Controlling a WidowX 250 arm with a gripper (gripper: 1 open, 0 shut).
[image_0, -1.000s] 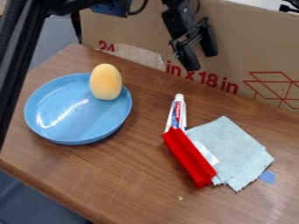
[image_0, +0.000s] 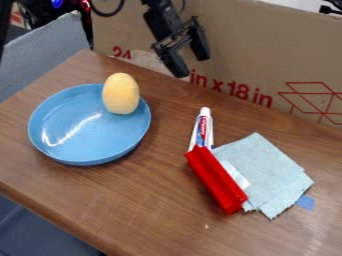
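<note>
My black gripper (image_0: 187, 60) hangs open at the top centre, in front of the cardboard backdrop and above the table. Below and left of it, a yellow egg-shaped object (image_0: 120, 94) rests on the right part of a blue plate (image_0: 67, 125). A white toothpaste-like tube (image_0: 203, 127) lies right of the plate, with a red box (image_0: 218, 182) at its lower end. The red box lies partly over a pale grey cloth (image_0: 274, 175).
A cardboard wall (image_0: 274, 60) stands behind the wooden table (image_0: 127, 200). The table's front middle is clear. A small blue patch (image_0: 305, 201) is right of the cloth.
My gripper has moved left, away from the upper right of where it was, and sits slightly higher. The objects on the table have not moved.
</note>
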